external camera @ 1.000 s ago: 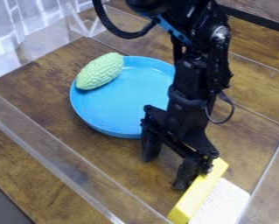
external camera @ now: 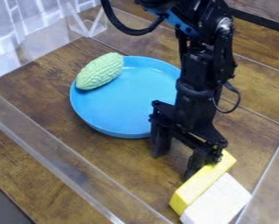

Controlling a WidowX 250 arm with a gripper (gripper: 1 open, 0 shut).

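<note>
The black gripper [external camera: 186, 149] reaches down beside a yellow-and-white block, its fingers open, with the right one at the upper end of the yellow part [external camera: 195, 191]. The white part [external camera: 221, 204] lies along the right side of the yellow. A blue plate [external camera: 114, 105] sits left of the arm, partly hidden by it, with a green bumpy corn-like object [external camera: 100, 70] on its upper left.
The wooden floor [external camera: 72, 157] is clear at the lower left. Clear plastic walls edge the area on the left and right.
The gripper has risen slightly. The yellow-and-white block sits a little farther back, and more of its lower part shows.
</note>
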